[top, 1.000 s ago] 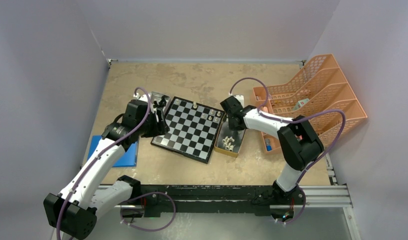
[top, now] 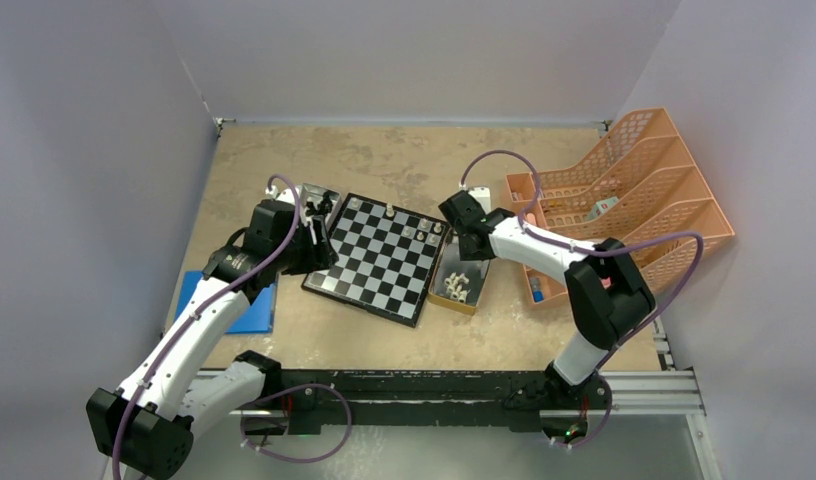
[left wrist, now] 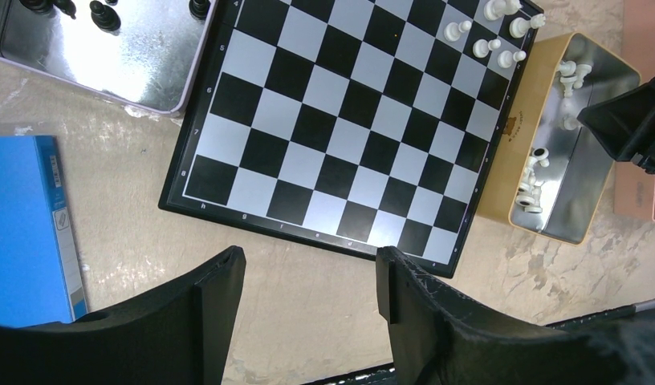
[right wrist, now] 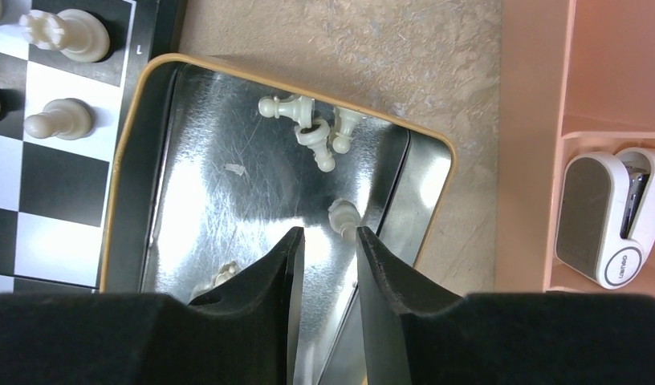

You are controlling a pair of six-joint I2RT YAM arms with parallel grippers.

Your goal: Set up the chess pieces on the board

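Note:
The chessboard (top: 378, 258) lies mid-table, with several white pieces (left wrist: 457, 30) standing near one corner. Right beside it is a metal tin (right wrist: 286, 88) holding several white pieces, most of them lying down. Over this tin my right gripper points downward, open, with an empty gap between its fingers. One white pawn (right wrist: 344, 215) is just beyond the tip of its right finger; whether they touch I cannot tell. My left gripper hangs open and empty by the board's left side. Several black pieces (left wrist: 104, 15) are in another tin (left wrist: 148, 72) left of the board.
A blue box (left wrist: 27, 228) lies at the left. Close to the white pieces' tin, the orange organizer (top: 624, 200) fills the right side, with a white stapler-like item (right wrist: 609, 216) inside. Bare table stretches behind and in front of the board.
The right arm's elbow has shifted slightly to the right, while its gripper has stayed over the tin. My left arm and the pieces on the board look unmoved.

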